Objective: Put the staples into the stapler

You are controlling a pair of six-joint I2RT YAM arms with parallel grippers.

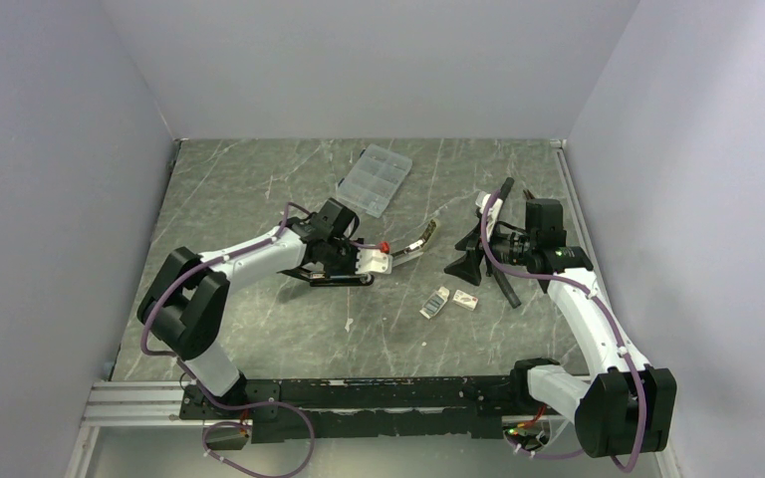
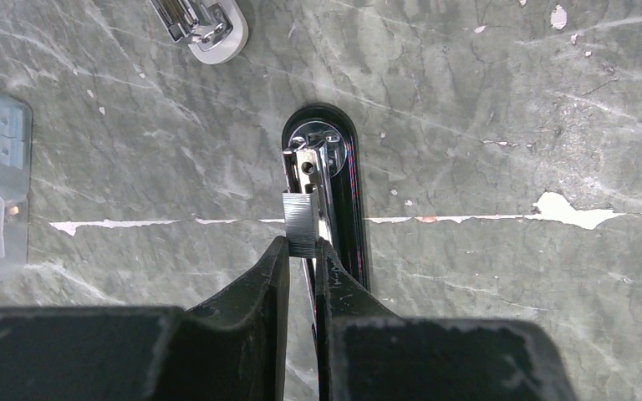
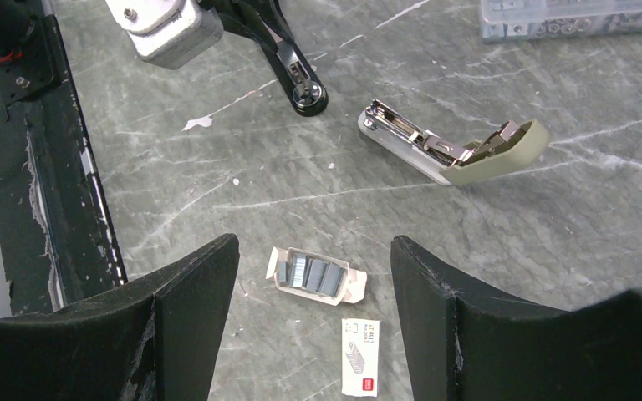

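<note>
A grey staple strip (image 2: 301, 219) sits between the fingertips of my left gripper, which is shut on it. In the left wrist view the strip overlaps the open metal channel of the black stapler (image 2: 352, 196), slightly toward the channel's left side. Whether it touches the channel cannot be told. My right gripper is open and empty, away from the stapler. Below its view are an opened box of staple strips (image 3: 312, 276) and a small white box (image 3: 359, 357).
A second stapler (image 3: 422, 147), grey and olive, lies opened beside the black one. A clear compartment case (image 1: 375, 180) stands at the back. On the right, dark long items (image 1: 506, 289) lie under my right arm. The front middle of the table is mostly clear.
</note>
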